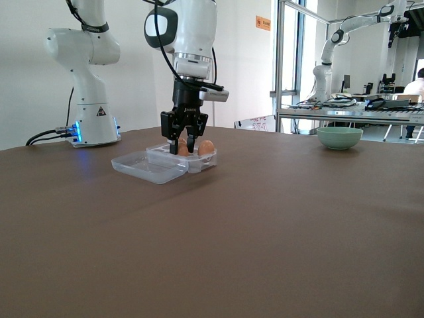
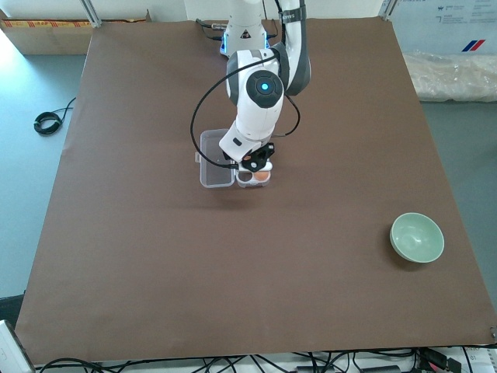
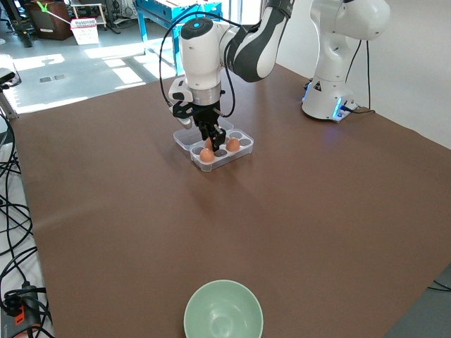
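A clear plastic egg carton [image 3: 220,158] with its lid [image 1: 142,169] open sits on the brown table [image 2: 233,272] below the arm, holding brown eggs, including one at the right end [image 1: 205,147] in the top view. My black gripper [image 1: 182,147] points down into the carton, its fingers around or beside an egg; whether it grips one I cannot tell. In the left view the arm mostly hides the gripper and eggs.
A pale green bowl [image 2: 417,238] stands on the table apart from the carton, toward the right in the left view. The table is otherwise clear. Cables run along its edge.
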